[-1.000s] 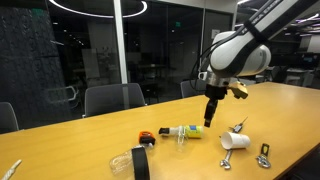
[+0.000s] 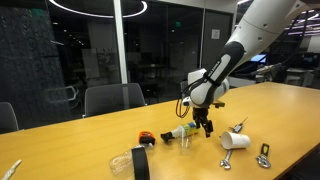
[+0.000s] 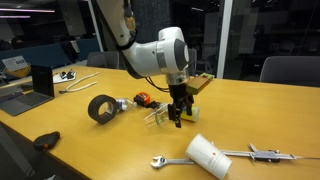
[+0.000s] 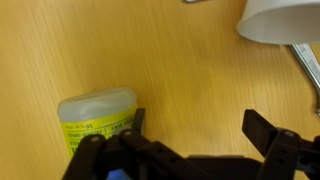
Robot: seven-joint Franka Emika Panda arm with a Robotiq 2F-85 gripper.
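Note:
Low over the table, my gripper [image 2: 203, 124] points down with its fingers apart. In the wrist view one of its fingers [image 4: 125, 155] overlaps the lower end of a bottle [image 4: 97, 118] with a pale end and a yellow-green label. That bottle lies on the table, partly hidden behind the gripper in both exterior views. Between the fingertips the wrist view shows only bare table. Whether a finger touches the bottle I cannot tell.
A white cup [image 3: 208, 156] lies on its side close by, with a wrench [image 2: 227, 159] near it. A black tape roll [image 3: 102, 109], a clear container [image 2: 121, 164] and a red-orange item [image 2: 146, 138] lie around. The table's left part in exterior view 2 holds a laptop, a white cable and a black object.
My gripper has moved down and to the left in exterior view 1, from above and right of the bottle to beside or over it. The bottle has turned a little and the clear container beside it has shifted, while the other objects on the table look unmoved.

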